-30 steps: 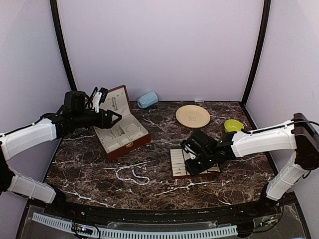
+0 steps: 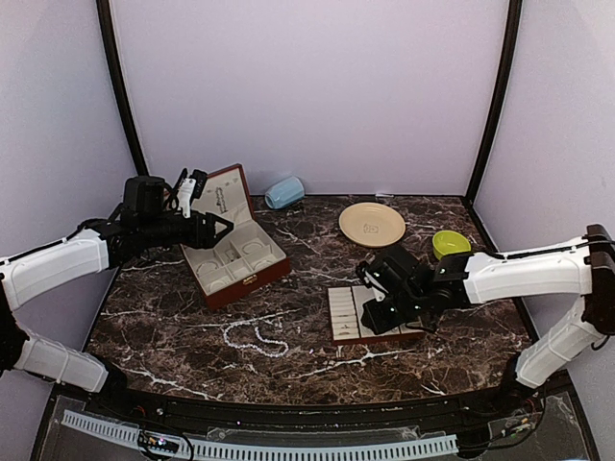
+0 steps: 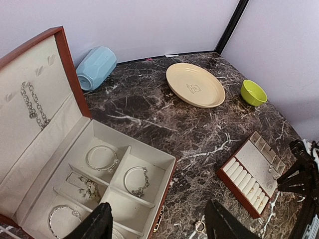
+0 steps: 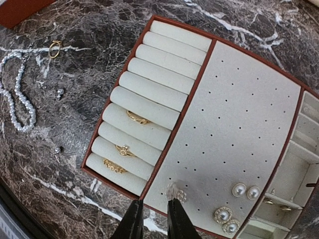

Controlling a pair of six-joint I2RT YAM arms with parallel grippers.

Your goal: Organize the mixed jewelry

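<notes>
The jewelry box [image 2: 245,279] stands open at the left, with bracelets and a beaded piece in its compartments; a chain [image 3: 35,104] hangs on its lid. Above it my left gripper [image 2: 223,230] is open, its fingers [image 3: 99,224] wide apart and empty. At the right lies the red-edged tray [image 4: 209,37], with three gold rings [image 4: 113,166] in its rolls and pearl earrings [image 4: 239,190] on its white panel. My right gripper is partly open over the tray's lower edge, nothing between its fingertips. Just beyond them a clear sparkling earring [image 4: 175,193] sits on the panel.
A pearl necklace [image 2: 255,341] lies on the marbled table, with a gold ring [image 4: 55,49] and small silver studs [image 4: 60,93] nearby. A blue cup [image 2: 284,192], a beige plate [image 2: 372,225] and a green bowl [image 2: 450,244] stand at the back.
My right gripper has shifted slightly to the right over the tray, and its arm has moved. The left arm has stayed still.
</notes>
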